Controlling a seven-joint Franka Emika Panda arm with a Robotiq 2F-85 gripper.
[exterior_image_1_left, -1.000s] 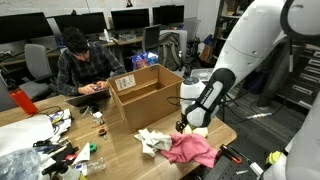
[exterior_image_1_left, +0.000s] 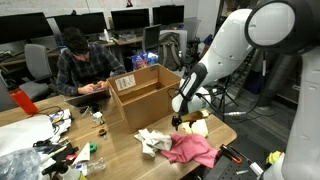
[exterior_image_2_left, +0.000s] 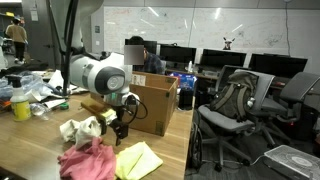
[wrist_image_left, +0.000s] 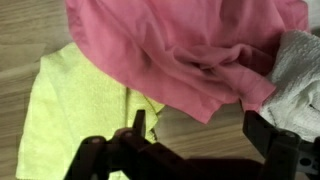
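Note:
Three cloths lie together on the wooden table. In the wrist view the pink cloth (wrist_image_left: 175, 50) spreads across the top, the yellow cloth (wrist_image_left: 75, 110) is at the left, and part of a white cloth (wrist_image_left: 297, 85) shows at the right edge. My gripper stands open above them, its fingers wide apart over bare table and the pink cloth's lower edge, holding nothing. From the second exterior view, the crumpled white cloth (exterior_image_2_left: 82, 131) sits behind the pink one (exterior_image_2_left: 90, 160), with the yellow one (exterior_image_2_left: 137, 161) to their right; my gripper (exterior_image_2_left: 114, 126) hangs above.
An open cardboard box (exterior_image_1_left: 145, 100) stands behind the cloths. A person (exterior_image_1_left: 85, 65) sits at the table's far side. Bags and small items crowd its left end, including a spray bottle (exterior_image_2_left: 20, 103). Bare wood lies left of the white cloth in exterior view 1.
My arm has tilted, its upper part shifting left in exterior view 1, while the gripper has stayed near the cloths. The cloths look unmoved.

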